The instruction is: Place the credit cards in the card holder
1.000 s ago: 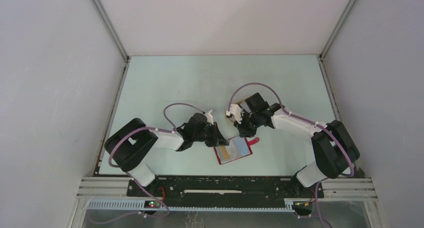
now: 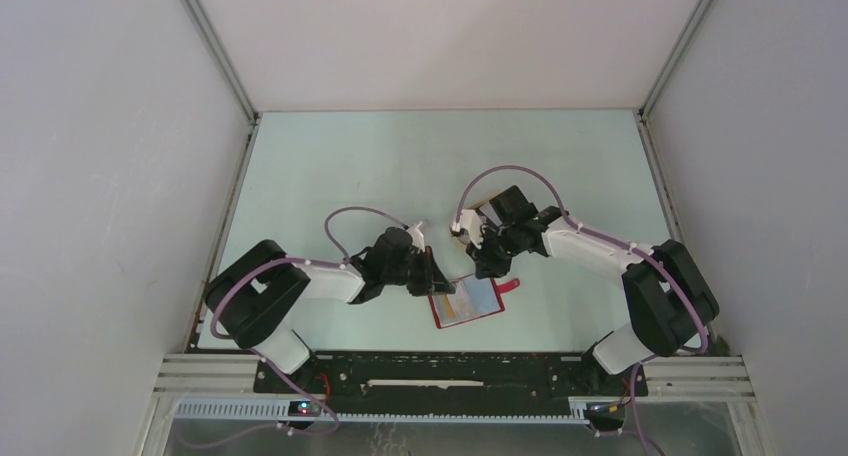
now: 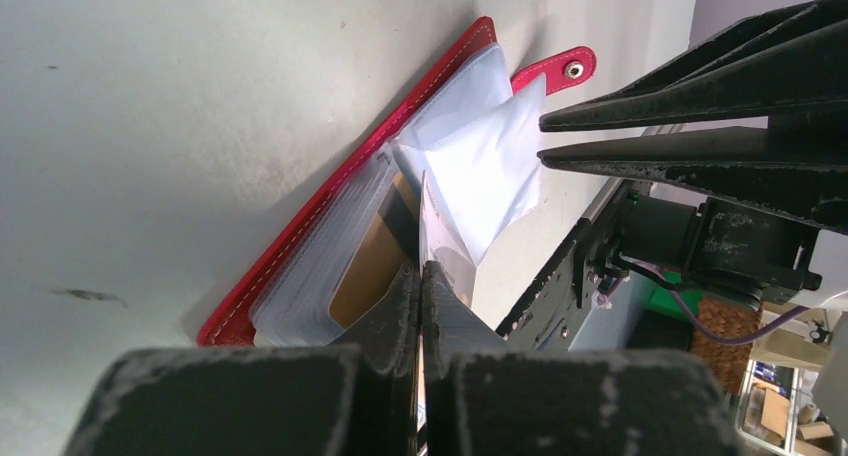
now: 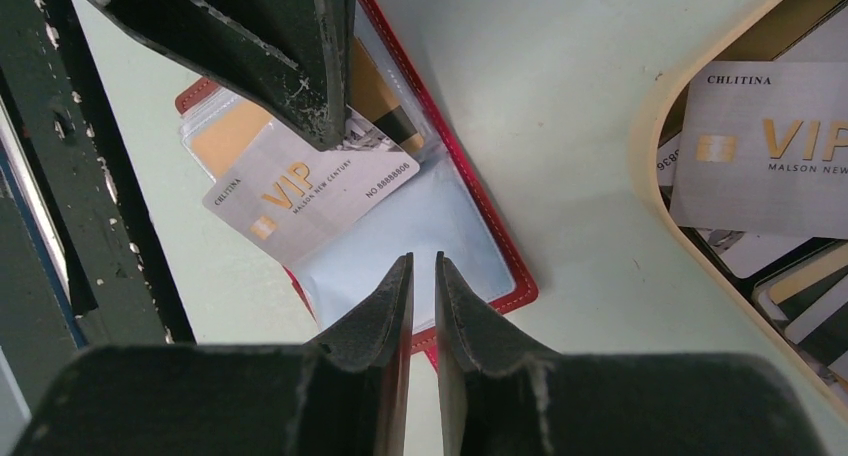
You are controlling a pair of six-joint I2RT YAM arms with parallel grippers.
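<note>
The red card holder (image 2: 442, 325) lies open in front of both grippers, with clear sleeves (image 3: 325, 256) inside. My left gripper is shut at the holder, with the thin edge of a silver VIP credit card (image 4: 310, 191) between its fingertips. In the right wrist view this card lies slantwise across the holder's sleeves, its face showing. My right gripper hovers over the holder's strap end, shut, nothing between its fingers. Its fingertips stand close together, apart from the card.
A round tan tray (image 4: 652, 166) holds several more cards, with a silver VIP card (image 4: 760, 146) on top. It stands just behind the holder, partly under the right arm. Open table (image 2: 330, 166) extends at the back left.
The right gripper's tips have shifted slightly left and towards the front edge. The left gripper has barely moved, and the holder stays nearly in place.
</note>
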